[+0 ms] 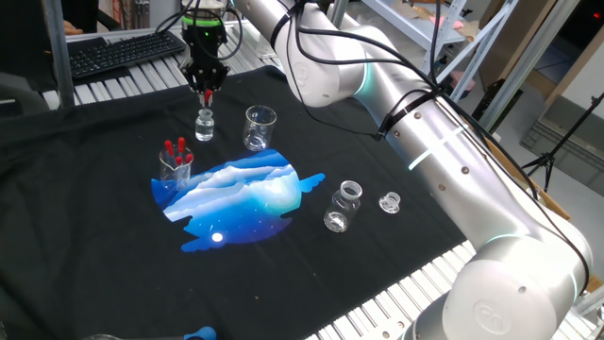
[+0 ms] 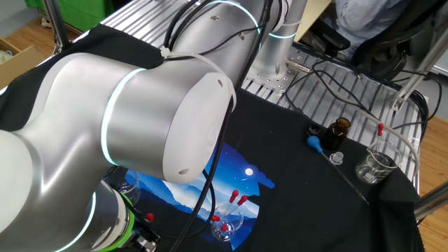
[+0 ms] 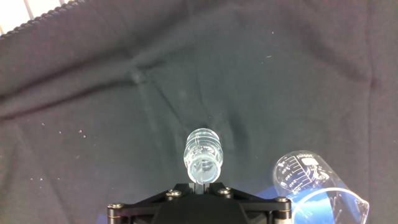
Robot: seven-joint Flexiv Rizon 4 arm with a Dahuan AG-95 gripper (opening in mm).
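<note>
In exterior view 1, my gripper (image 1: 207, 91) points down at the far side of the cloth, seemingly shut on a red dropper bulb (image 1: 208, 98). Right under it stands a small clear bottle (image 1: 205, 125), upright, with clear liquid inside. From the wrist view, the bottle's mouth (image 3: 204, 168) lies just ahead of the dark gripper; the gripper's body hides the bulb there. Whether the dropper's glass tube reaches into the bottle is too small to tell. Exterior view 2 catches the red bulb (image 2: 150, 218) beside the arm, the fingertips being largely covered.
A beaker with several red-topped droppers (image 1: 176, 166) and an empty beaker (image 1: 257, 129) stand close by. A wide-mouthed bottle (image 1: 343, 207) and a glass stopper (image 1: 390, 202) lie nearer the arm's base. Elsewhere are a brown bottle (image 2: 339, 132) and another beaker (image 2: 378, 162).
</note>
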